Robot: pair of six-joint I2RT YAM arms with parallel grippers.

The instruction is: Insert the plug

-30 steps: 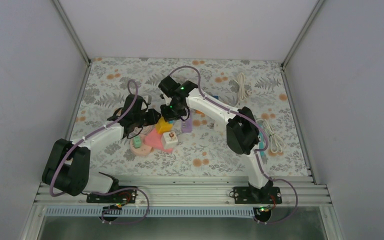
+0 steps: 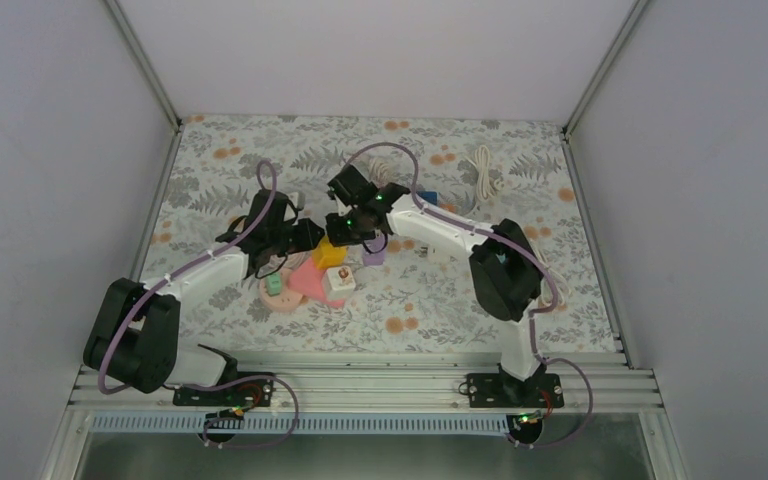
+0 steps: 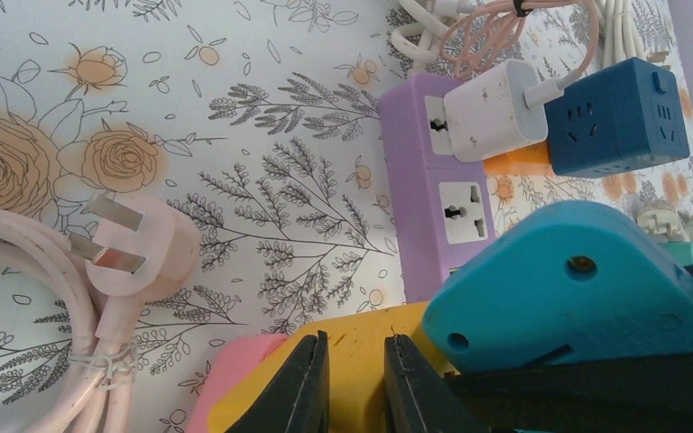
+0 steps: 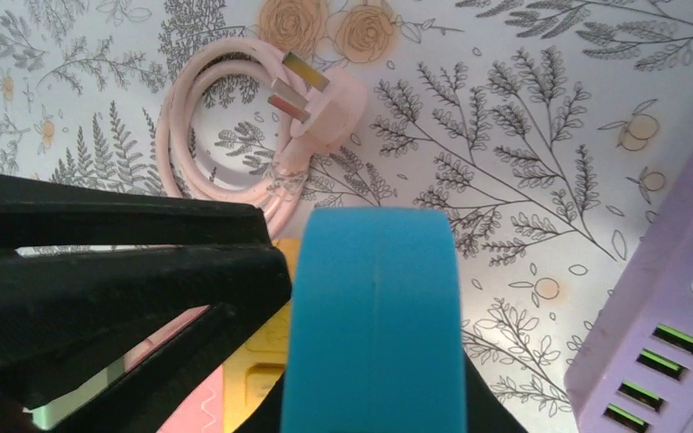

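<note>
My right gripper (image 2: 340, 228) is shut on a bright blue block (image 4: 374, 316), which fills the lower middle of the right wrist view. My left gripper is beside it, apparently shut on a yellow block (image 3: 352, 361) (image 2: 329, 255); its fingertips partly hide the contact. The blue block overlaps the yellow one, and whether they touch is unclear. A pink plug (image 3: 149, 257) (image 4: 329, 113) with coiled cable lies prongs-up on the mat. A purple power strip (image 3: 420, 207) (image 4: 636, 307) stands apart to the right.
A white charger (image 3: 492, 113) sits in the strip, beside a dark blue socket block (image 3: 618, 117). A white block (image 2: 340, 285), pink pieces (image 2: 308, 282) and a green piece (image 2: 273, 284) lie near the grippers. Coiled white cables (image 2: 485, 175) lie rightward; the front right is clear.
My right arm has moved a little to the right and toward the front, with its gripper staying close to the left one. The left arm is nearly unchanged.
</note>
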